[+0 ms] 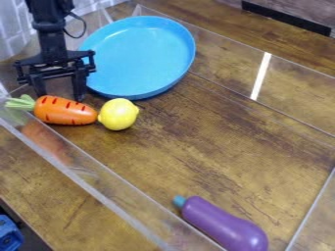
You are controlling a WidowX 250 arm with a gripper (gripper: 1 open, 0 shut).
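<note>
The black gripper [55, 69] hangs at the upper left, just behind the toy carrot and beside the blue plate; its finger state is unclear. An orange carrot [66, 111] with green top lies below it at the left wall. A yellow lemon [118, 115] lies right of the carrot. The round blue plate [144, 54] rests at the upper middle.
A purple eggplant [222, 222] lies at the lower right. Clear plastic walls border the wooden floor [222, 137], whose middle and right are bare. A small blue object [7, 235] is at the lower left, outside the wall.
</note>
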